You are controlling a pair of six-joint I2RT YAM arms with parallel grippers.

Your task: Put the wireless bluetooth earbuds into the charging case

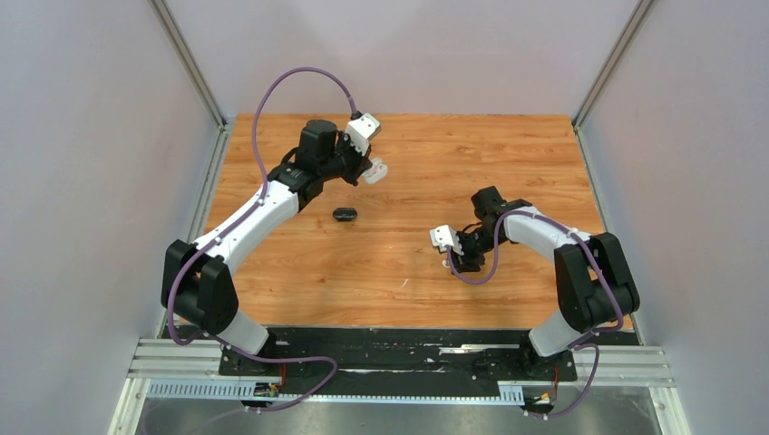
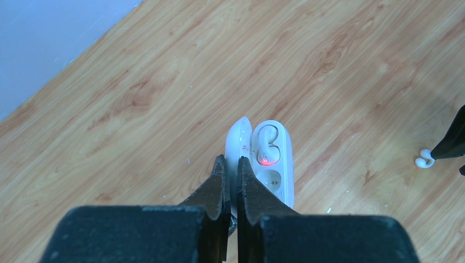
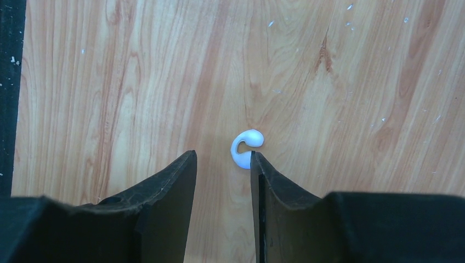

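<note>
The white charging case (image 2: 289, 159) stands open, its lid (image 2: 239, 139) between the fingertips of my left gripper, which is shut on it. One white earbud (image 2: 268, 148) sits in a slot of the case, near a small red light; the round slot (image 2: 270, 178) beside it is empty. Another white earbud (image 3: 241, 149), curved, lies on the table in the right wrist view. My right gripper is part open just short of it, nothing gripped. The right-hand finger (image 3: 255, 170) overlaps the earbud's edge in that view; contact cannot be judged.
A small black oval object (image 1: 345, 214) lies on the wooden table (image 1: 390, 281) between the arms, nearer the left one. Clear tabletop separates the two grippers. Purple cables (image 1: 265, 172) loop along both arms.
</note>
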